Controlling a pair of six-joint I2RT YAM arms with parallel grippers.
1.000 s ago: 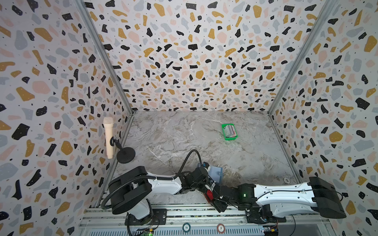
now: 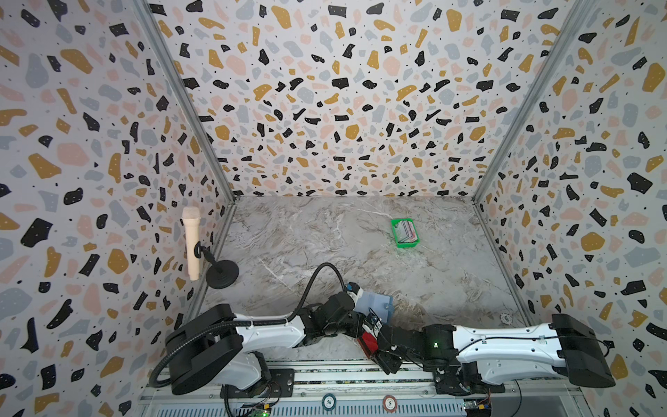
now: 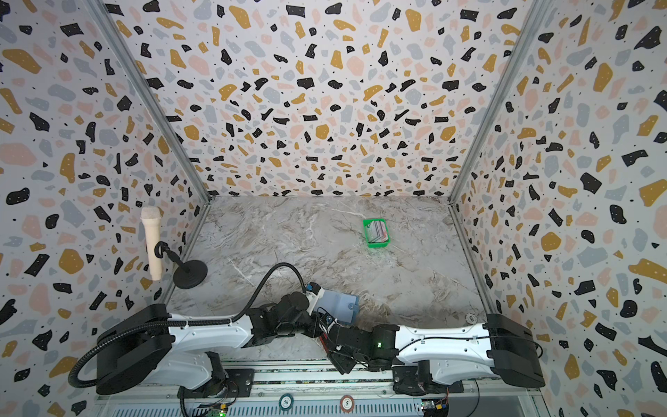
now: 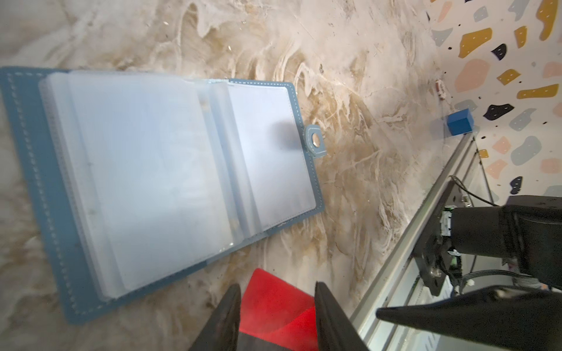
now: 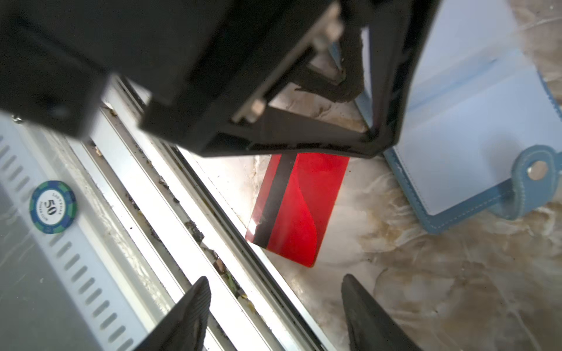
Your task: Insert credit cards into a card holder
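Note:
A red card (image 5: pixel 316 204) with a black stripe lies flat on the table near the front rail; the left gripper covers its upper end in the right wrist view. Over the card (image 4: pixel 272 298), my left gripper stands open, its fingertips apart from each other and no grip on the card showing. The right gripper is open too, with bare table and rail between its fingertips, a little off the card's near end. The light blue card holder (image 4: pixel 49 234) lies spread open, showing clear sleeves (image 4: pixel 152 175) and a snap tab (image 4: pixel 315 140).
A green bin (image 2: pixel 408 244) of cards stands at the back right. Two chips (image 2: pixel 328 401) lie on the front rail (image 5: pixel 234 245). A microphone-like stand (image 2: pixel 221 274) is at the left. Mid-table is clear; the two grippers are very close together.
The right arm has barely moved, and the red card appears unmoved.

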